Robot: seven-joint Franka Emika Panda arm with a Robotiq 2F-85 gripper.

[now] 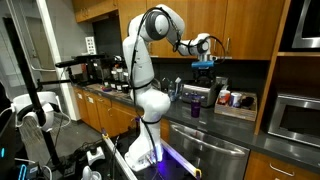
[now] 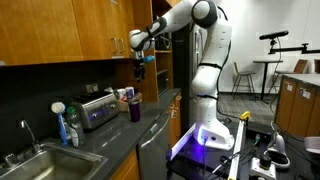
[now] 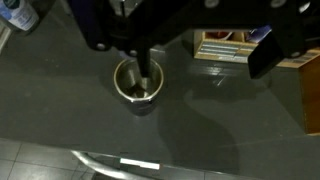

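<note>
My gripper is open, its two dark fingers (image 3: pixel 263 52) set wide apart with nothing visible between them. In exterior view 1 the gripper (image 1: pixel 203 75) hangs high above the counter, in front of the upper cabinets. A dark purple cup (image 1: pixel 195 109) stands upright on the counter, well below the hand. From the wrist, the cup (image 3: pixel 138 86) appears beneath the left finger, its round mouth facing up; a pale patch shows inside, but I cannot tell what it is. Exterior view 2 has the cup (image 2: pixel 135 112) near the counter's front edge.
Behind the cup stands a silver toaster (image 1: pixel 200 95). A wooden crate (image 1: pixel 241 105) holding several containers sits to its right. In exterior view 2, bottles (image 2: pixel 72 124) and a sink (image 2: pixel 50 165) are at the left. Bare counter (image 1: pixel 228 125) lies right of the cup.
</note>
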